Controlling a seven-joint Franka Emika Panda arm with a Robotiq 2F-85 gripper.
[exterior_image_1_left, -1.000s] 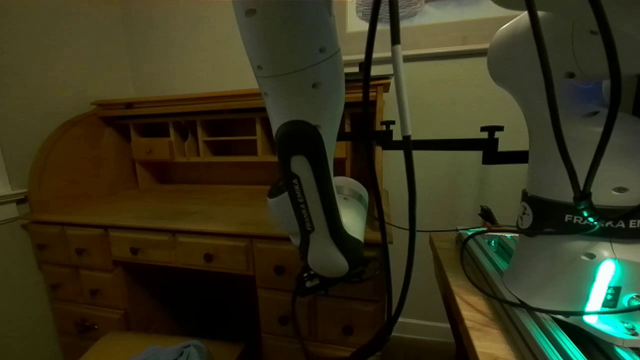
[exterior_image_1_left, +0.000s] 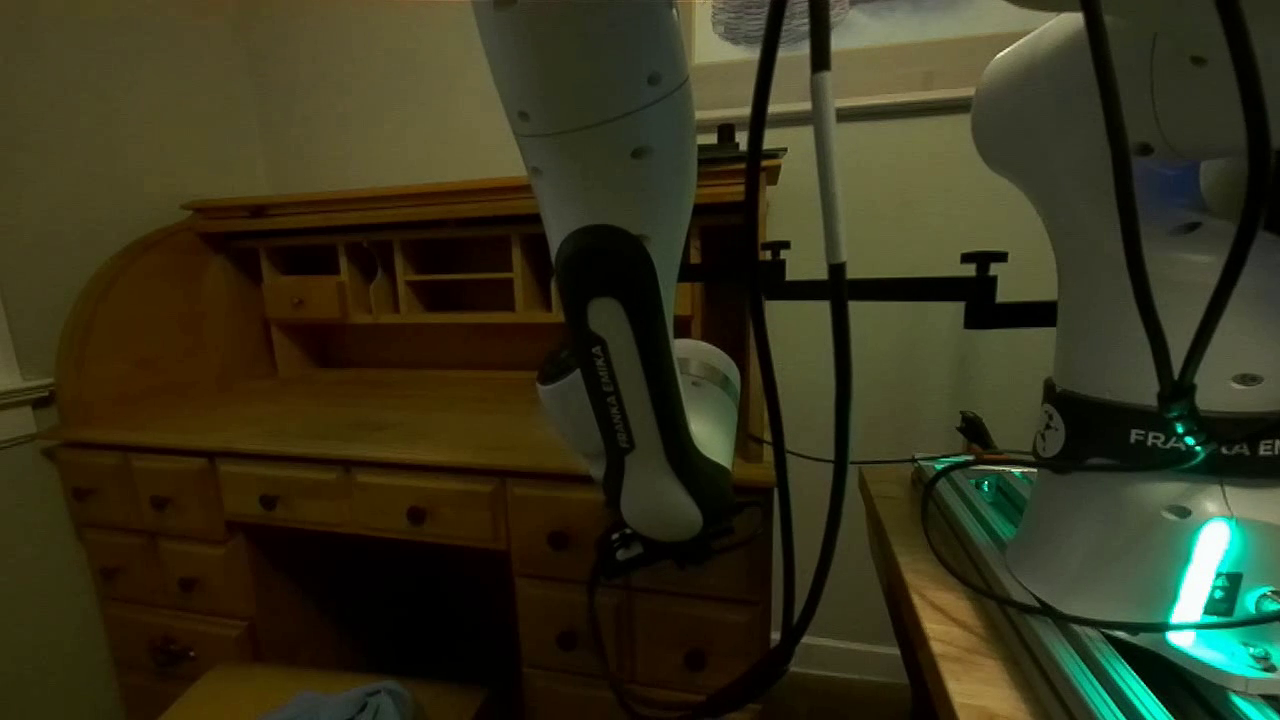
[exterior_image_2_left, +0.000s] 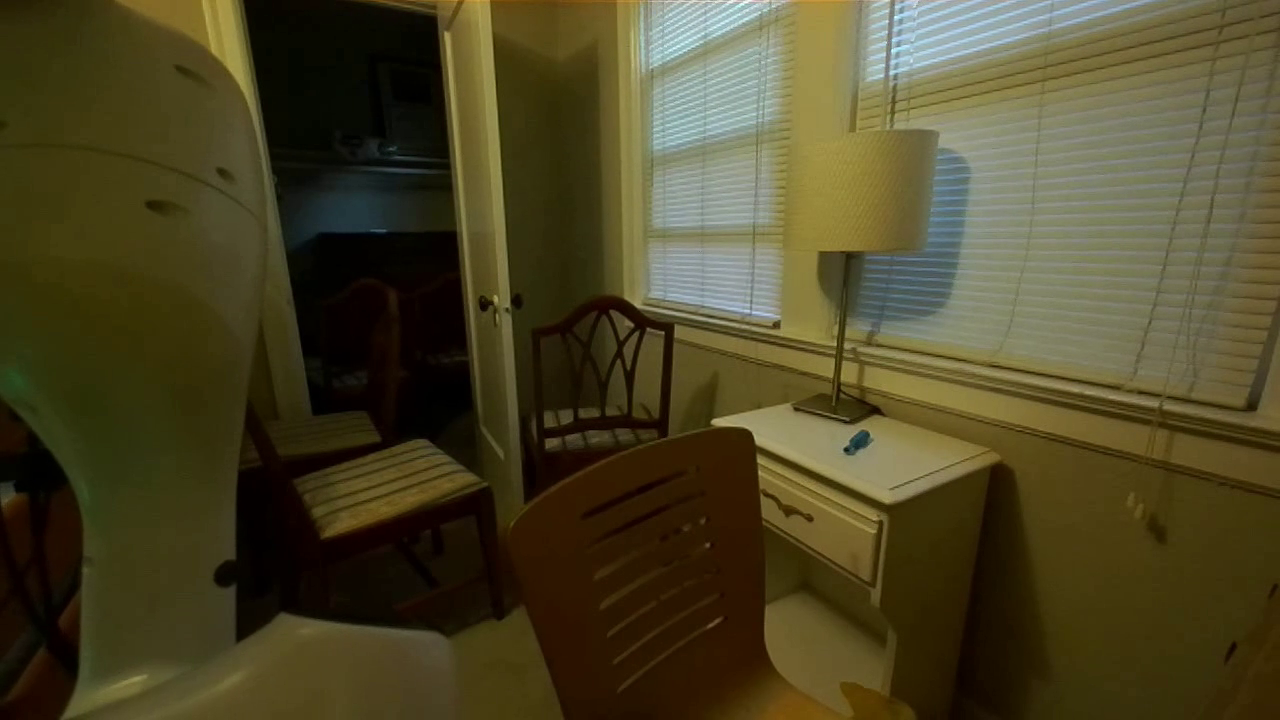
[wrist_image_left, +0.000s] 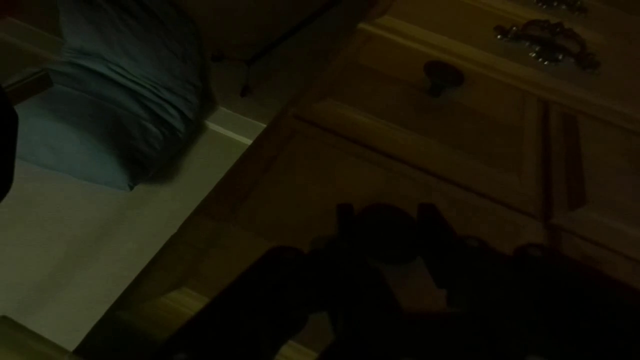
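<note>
In the dark wrist view, my gripper is shut on a round dark drawer knob (wrist_image_left: 385, 237), with one fingertip on either side of it. Behind the knob is the wooden front of a desk drawer (wrist_image_left: 288, 180); how far out that drawer stands, I cannot tell. A neighbouring drawer has its own dark knob (wrist_image_left: 442, 77). From exterior view 1, the arm (exterior_image_1_left: 648, 408) hangs in front of the right-hand drawers of the roll-top desk (exterior_image_1_left: 360, 402); its fingers are hidden there. Exterior view 2 shows neither the gripper nor the desk.
Black cables (exterior_image_1_left: 836, 420) droop beside the arm. A wooden table (exterior_image_1_left: 948, 600) bears the robot's base at right. Below the desk front lies a seat with blue cloth (exterior_image_1_left: 342, 702). Grey-blue fabric (wrist_image_left: 120, 102) rests near the floor. A chair (exterior_image_2_left: 648, 564) stands behind the arm.
The forearm and hand have risen slightly and shifted a little to the right in exterior view 1. The hanging cables have swung right as well.
</note>
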